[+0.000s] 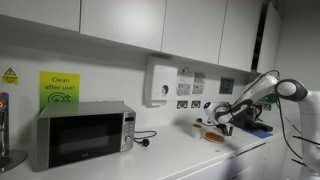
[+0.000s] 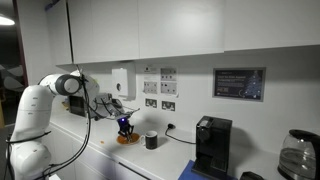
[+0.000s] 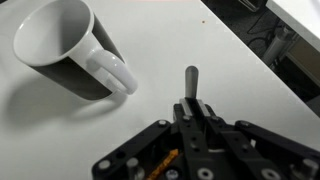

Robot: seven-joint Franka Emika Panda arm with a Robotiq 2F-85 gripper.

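Observation:
In the wrist view my gripper is shut on a slim grey utensil handle [image 3: 191,82], whose rounded end sticks out past the fingertips. What is at its other end is hidden by the gripper. A mug [image 3: 75,50], white inside and dark outside, stands upright to the left, its handle pointing toward the gripper but apart from it. A little orange shows beneath the gripper body. From the second exterior view, the gripper [image 2: 125,128] hangs low over an orange plate [image 2: 128,139], with the mug [image 2: 151,141] just to its right.
A microwave [image 1: 86,134] occupies the counter's left part in the first exterior view. Beyond the mug in the other exterior view are a black coffee machine [image 2: 212,147] and a glass kettle [image 2: 299,154]. Cupboards hang overhead. A cable with a plug lies on the counter [image 1: 165,150] between microwave and plate.

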